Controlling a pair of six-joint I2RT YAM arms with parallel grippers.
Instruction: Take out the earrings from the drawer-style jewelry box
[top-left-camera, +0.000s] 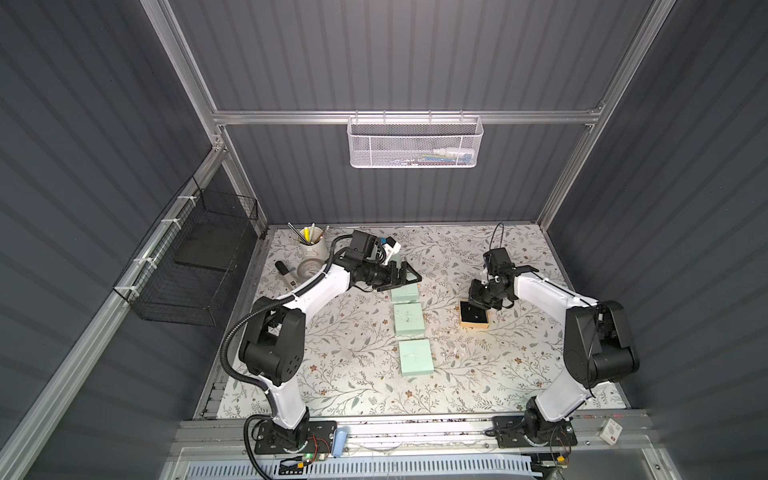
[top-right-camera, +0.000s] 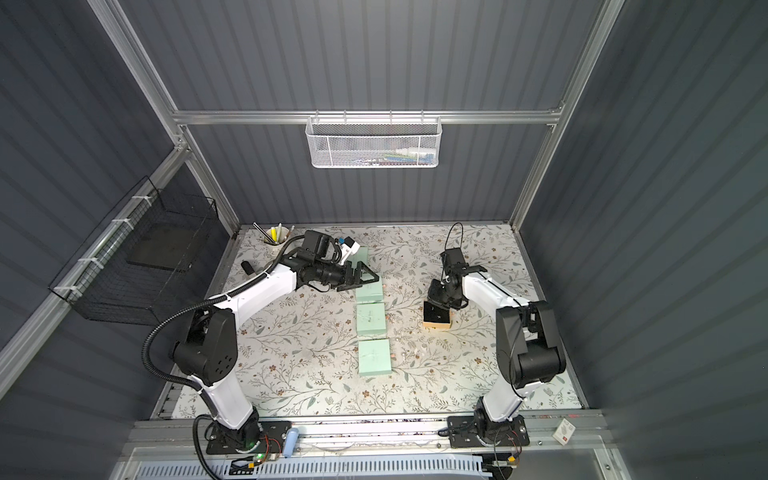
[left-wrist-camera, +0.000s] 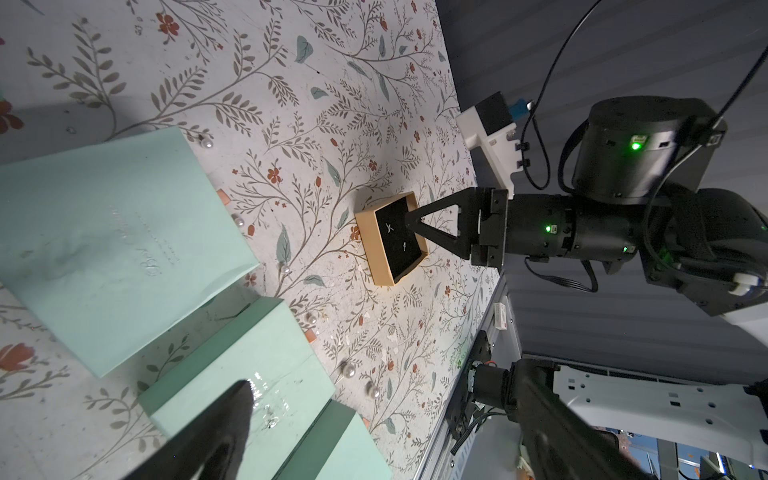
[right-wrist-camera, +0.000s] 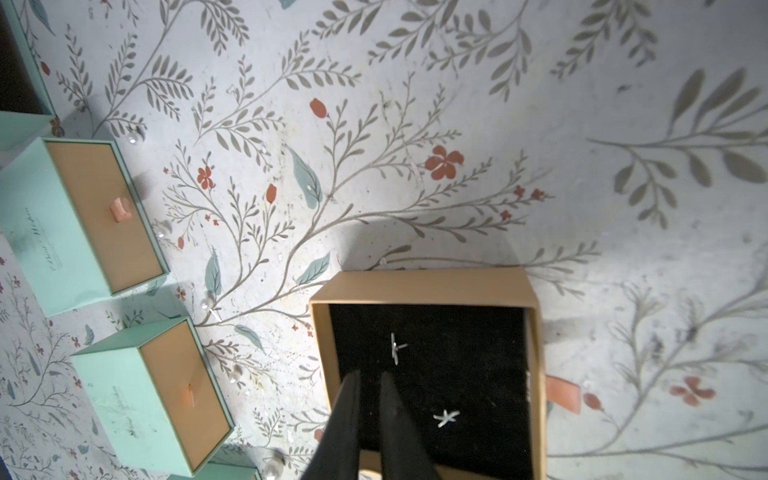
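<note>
The pulled-out drawer (right-wrist-camera: 428, 286), tan with a black lining, lies on the table at right, away from the boxes. On its lining are two small silvery earrings, one upper left (right-wrist-camera: 394, 349) and another lower right (right-wrist-camera: 445, 417). My right gripper is over the left part of this drawer, its fingers together and no object visible between them. Far to the left, above the row of mint jewelry boxes (left-wrist-camera: 120, 240), my left gripper has its blurred fingers wide apart and holds nothing.
More mint boxes (top-left-camera: 416, 357) form a column in the table's middle. Small pearl-like beads (left-wrist-camera: 349, 369) lie scattered beside them. A pen cup (top-left-camera: 313, 242) stands at the back left. The table's front right is clear.
</note>
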